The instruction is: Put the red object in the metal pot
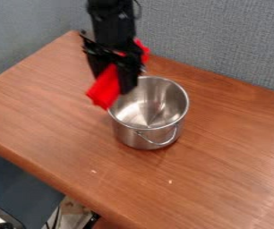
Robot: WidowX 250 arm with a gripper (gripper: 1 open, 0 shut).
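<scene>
My black gripper (pixel 118 76) is shut on the red object (pixel 105 88), with red showing on both sides of its fingers. It hangs at the left rear rim of the metal pot (pixel 148 137), covering part of that rim from view. The red object slants, its larger end pointing down and left, outside the pot's mouth as seen here. The pot stands upright and its visible inside is empty, with a thin wire handle down its front.
The wooden table (pixel 55 116) is bare to the left, right and front of the pot. A grey partition (pixel 229 40) runs along the back. Cables and a pale item (pixel 70 216) lie below the table's front left edge.
</scene>
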